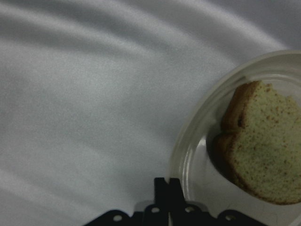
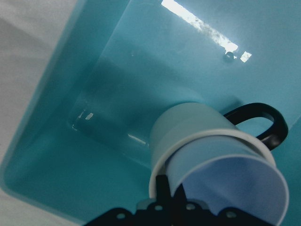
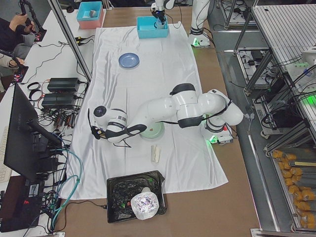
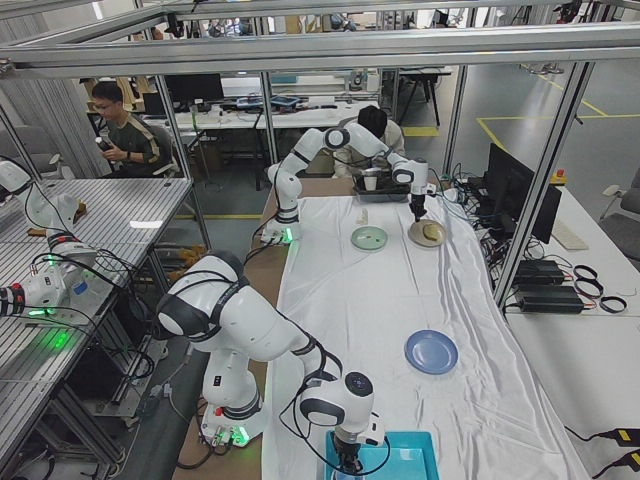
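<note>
In the left wrist view a slice of bread (image 1: 263,141) lies on a beige plate (image 1: 188,136); my left gripper is over the plate's rim, fingertips together, the rim pinched between them. In the right wrist view a blue cup (image 2: 235,188) rests inside a pale mug (image 2: 178,122) with a black handle, lying in a turquoise bin (image 2: 108,165). My right gripper is at the rims of both; its fingers are close together, and whether the rim is pinched between them is unclear.
A blue plate (image 4: 431,352) and a green plate (image 4: 369,238) sit on the white cloth. A black tray (image 3: 118,195) stands at the near end in the camera left view. The middle of the cloth holds the green plate, with a small white item beside it and my left arm reaching over it.
</note>
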